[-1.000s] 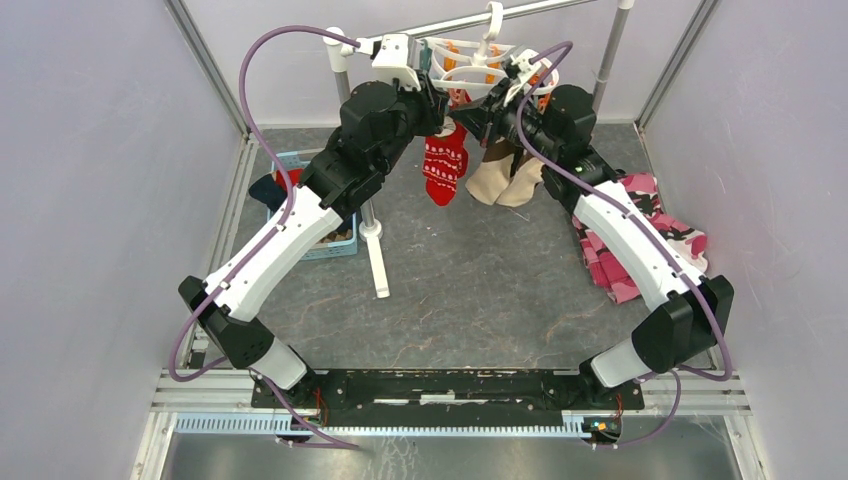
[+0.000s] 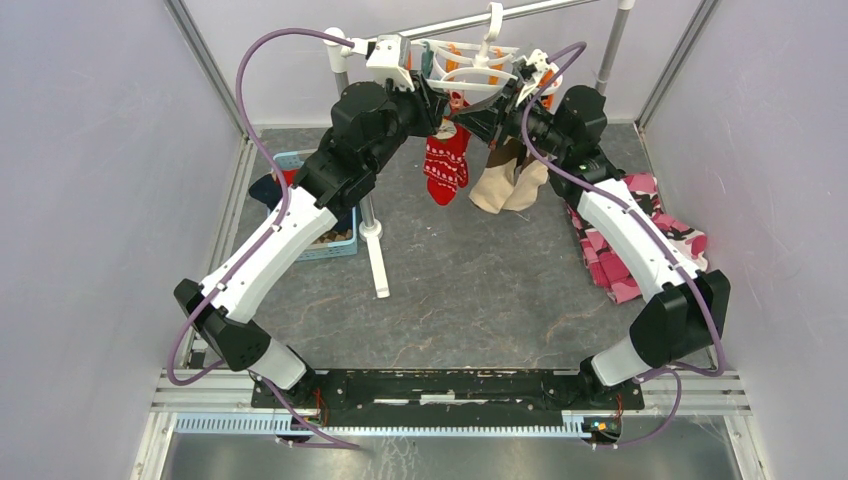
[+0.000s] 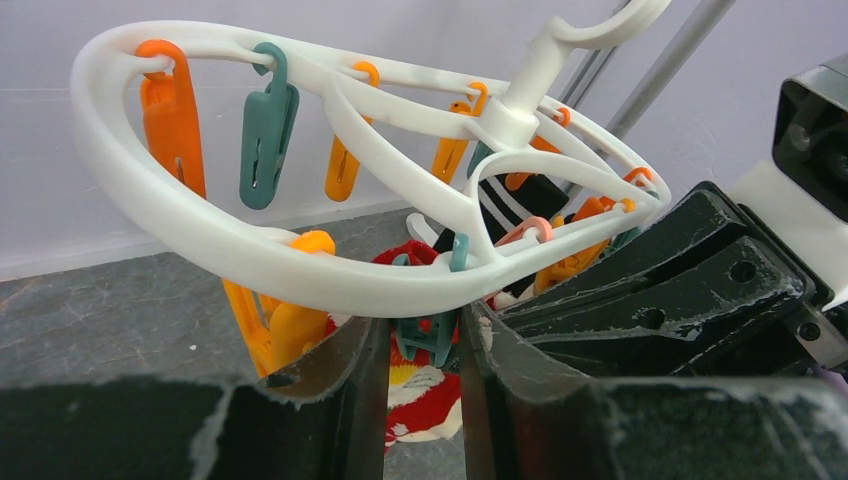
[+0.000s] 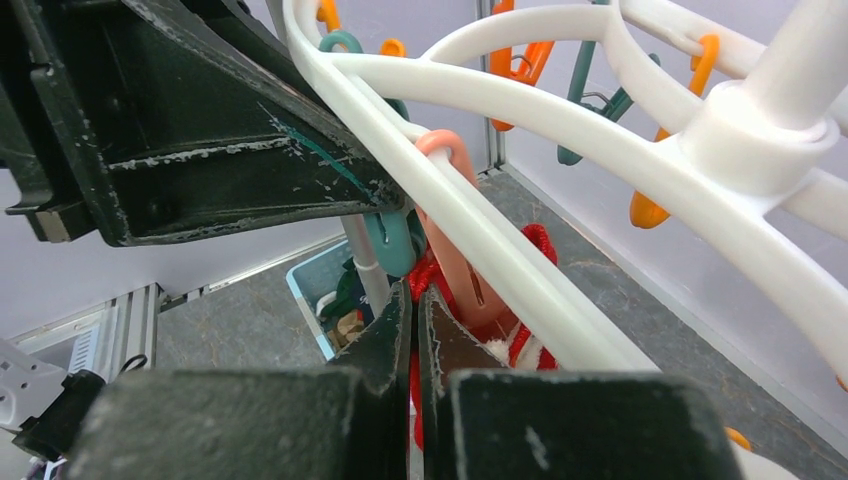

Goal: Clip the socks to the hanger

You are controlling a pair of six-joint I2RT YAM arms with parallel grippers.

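Note:
The white hanger (image 2: 470, 72) hangs from the rail, with clips along its ring. In the left wrist view a dark green clip (image 3: 428, 342) sits between the fingers of my left gripper, just under the near rim. A red patterned sock (image 2: 446, 165) hangs below both grippers. My right gripper is shut close beside a pink clip (image 4: 462, 245), with red knit fabric (image 4: 428, 276) at its fingertips. How far that cloth reaches into the green clip is hidden. A brown and beige sock pair (image 2: 508, 183) hangs from the hanger's right side.
A light blue basket (image 2: 330, 250) with clothes stands at the left. Pink and black patterned cloth (image 2: 612, 265) lies on the right. Orange clips (image 3: 172, 120) line the ring around the grippers. The middle floor is clear.
The red sock has swung slightly right. My right gripper has shifted a little to the right and my left a little to the left; both stay at the hanger's near rim.

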